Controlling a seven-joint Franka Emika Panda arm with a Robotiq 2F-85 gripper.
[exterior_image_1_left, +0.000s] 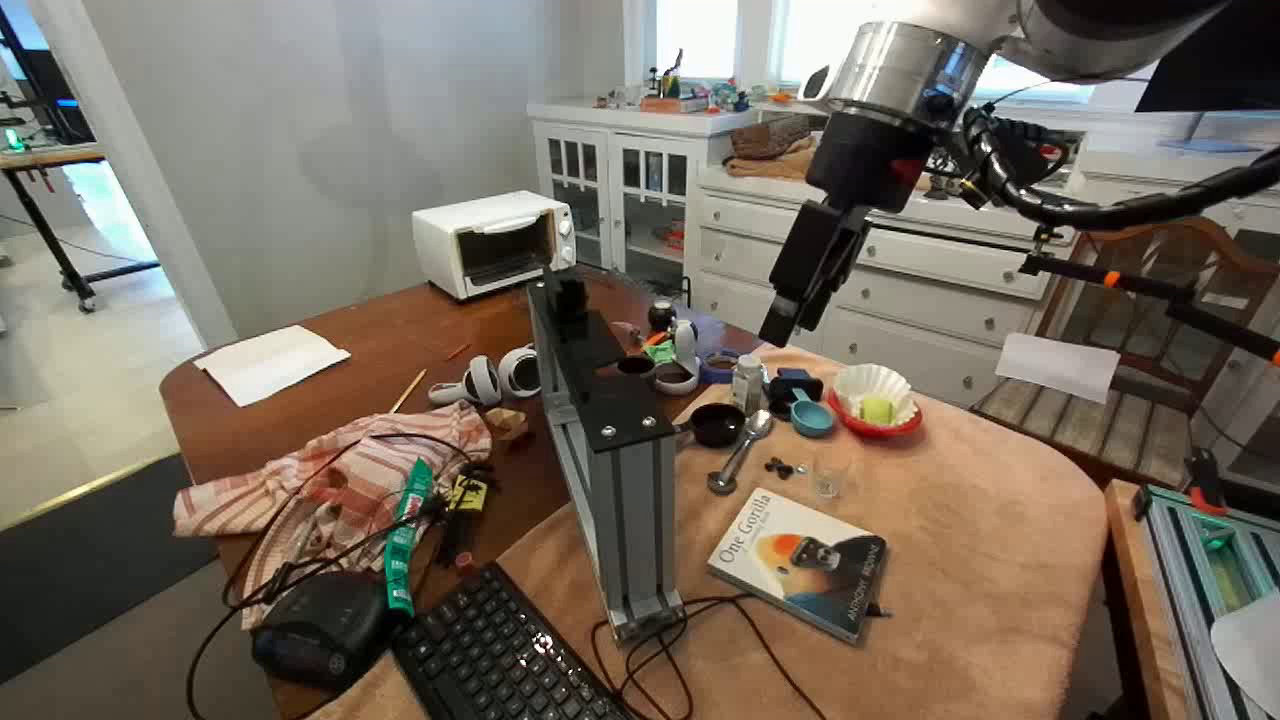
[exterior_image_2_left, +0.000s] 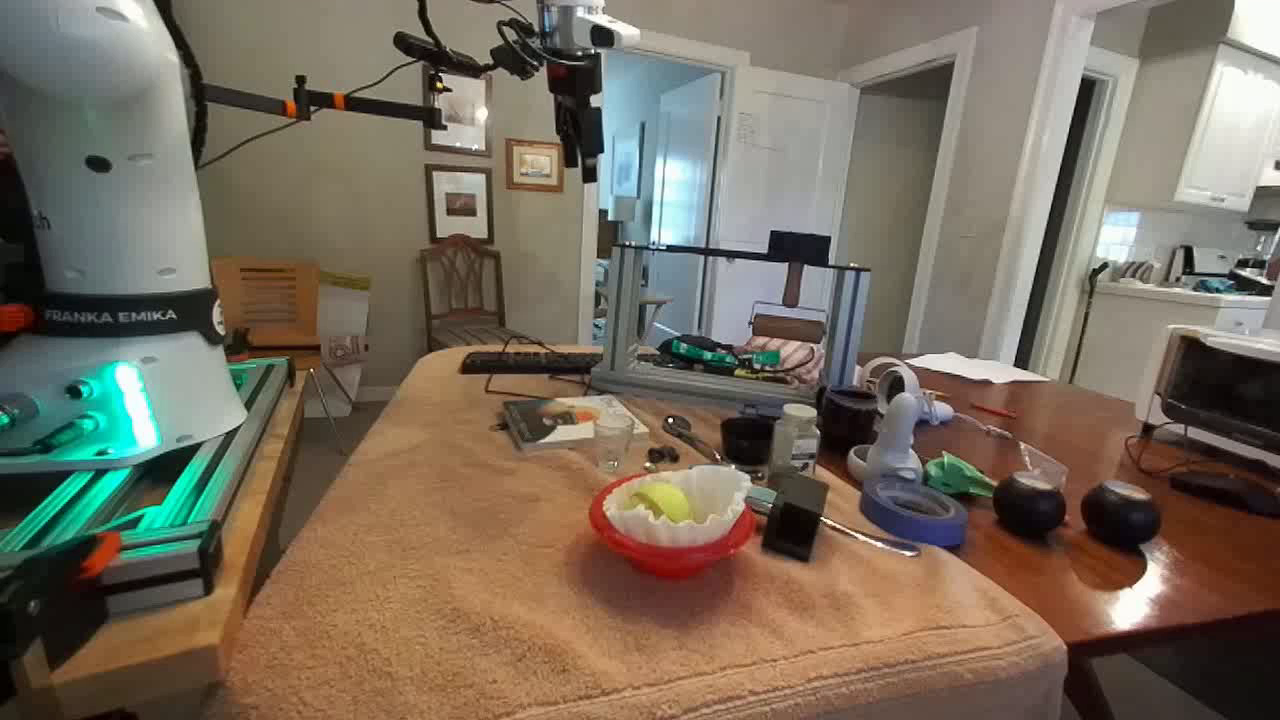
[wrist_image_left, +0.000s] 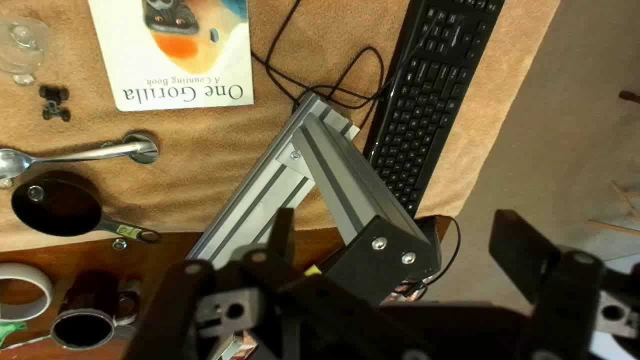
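Note:
High over the table hangs my gripper, its two black fingers wide apart with nothing between them. Below it in the wrist view stands a grey metal frame (wrist_image_left: 336, 180) with a black top plate, near the gap between the fingers. In the first exterior view the gripper (exterior_image_1_left: 788, 324) points down and to the left, to the right of that frame (exterior_image_1_left: 630, 516). From the second exterior view, the gripper (exterior_image_2_left: 584, 174) appears well above the frame's black crossbar (exterior_image_2_left: 720, 253).
On the towel lie a One Gorilla book (exterior_image_1_left: 801, 562), a keyboard (exterior_image_1_left: 504, 654), a spoon (exterior_image_1_left: 744, 450), a small black pan (wrist_image_left: 57, 204) and a red bowl (exterior_image_2_left: 672, 558) with a white paper liner (exterior_image_2_left: 716, 502) and a yellow-green item (exterior_image_2_left: 660, 500). A white toaster oven (exterior_image_1_left: 492, 240) stands behind.

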